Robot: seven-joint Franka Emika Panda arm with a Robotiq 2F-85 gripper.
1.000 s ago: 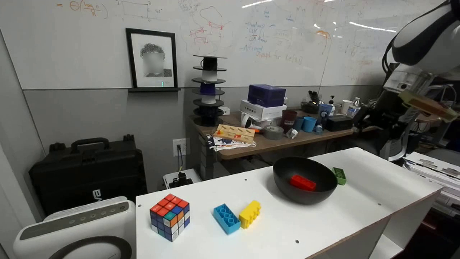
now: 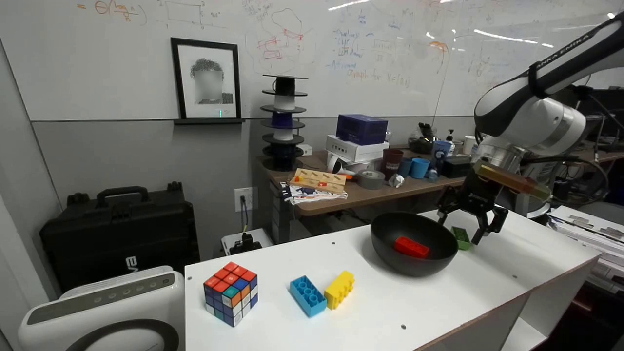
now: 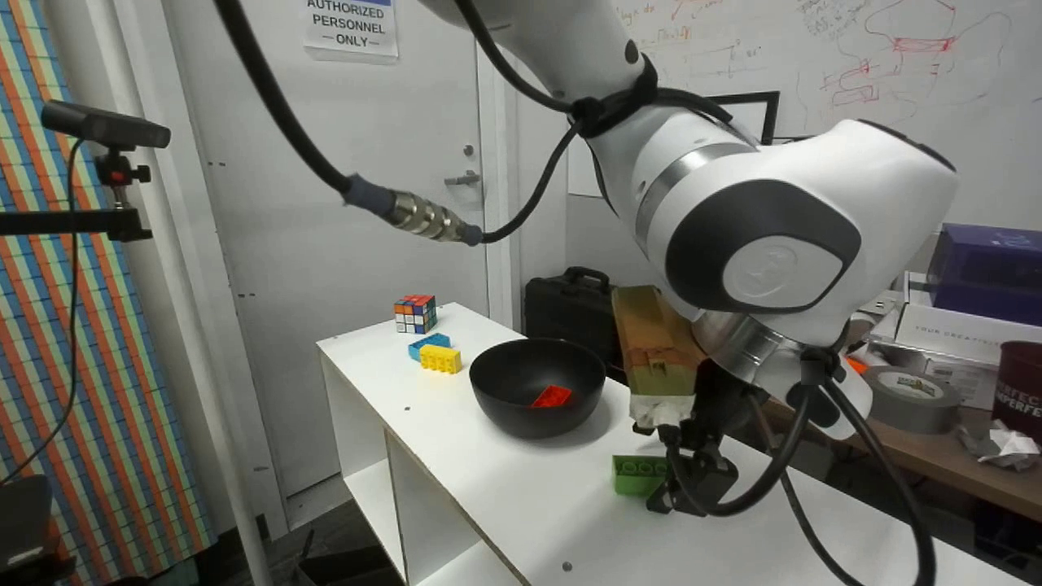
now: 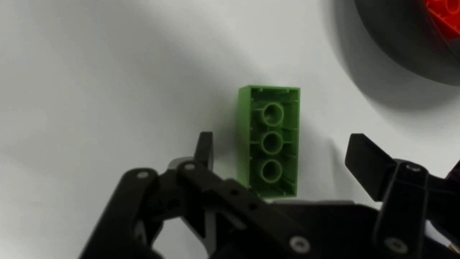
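Observation:
A green brick (image 4: 271,142) lies hollow side up on the white tabletop, between the spread fingers of my open gripper in the wrist view. Gaps show on both sides of it, so neither finger touches it. In exterior view 1 the gripper (image 2: 462,225) is low over the green brick (image 2: 460,237), just right of the black bowl (image 2: 389,251). A red brick (image 2: 411,246) rests inside that bowl. From exterior view 2, part of the green brick (image 3: 637,475) is hidden behind the gripper.
Left of the bowl lie a yellow brick (image 2: 339,290), a blue brick (image 2: 307,296) and a puzzle cube (image 2: 231,292). Bare white tabletop (image 2: 503,263) extends to the right of the bowl. A cluttered brown desk (image 2: 327,205) stands behind.
The arm has come down and to the left, from the right side of exterior view 1 to the green brick. The bricks, bowl and cube have stayed in place.

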